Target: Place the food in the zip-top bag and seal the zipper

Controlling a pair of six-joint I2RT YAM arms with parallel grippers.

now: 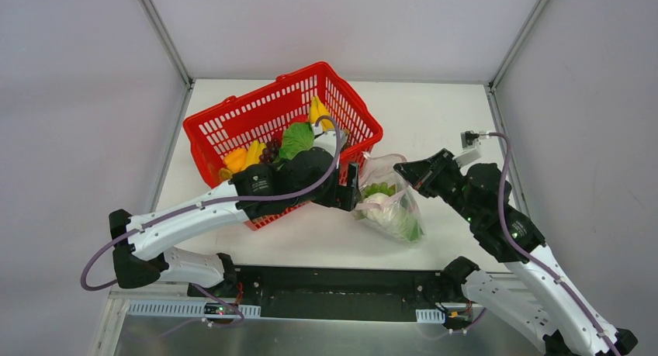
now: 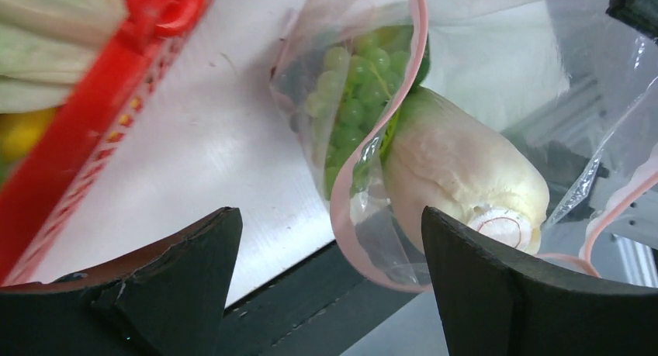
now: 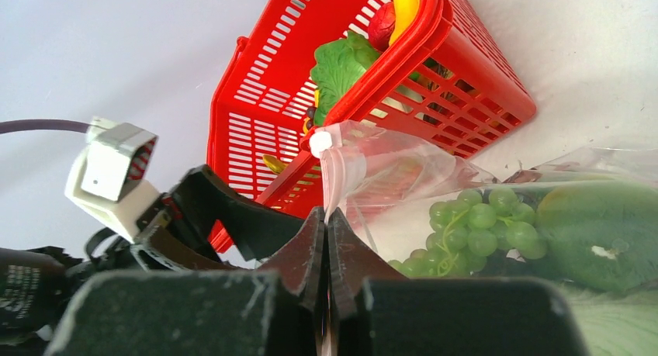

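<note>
The clear zip top bag (image 1: pixel 396 209) with its pink-edged mouth lies on the white table, holding green grapes (image 2: pixel 361 84) and a pale leafy vegetable (image 2: pixel 458 166). In the right wrist view a round green item (image 3: pixel 601 232) also shows inside. My right gripper is shut, with the bag's rim film (image 3: pixel 345 166) pinched at its fingertips. At the bag's left side hovers my left gripper, its fingers apart and no food between them; the pink rim (image 2: pixel 341 197) passes in front of its gap.
A red basket (image 1: pixel 337 77) stands behind and left of the bag, with lettuce (image 1: pixel 295 141), bananas (image 1: pixel 319 112) and other produce in it. The left arm crosses over its front. Free table lies at the back right and front left.
</note>
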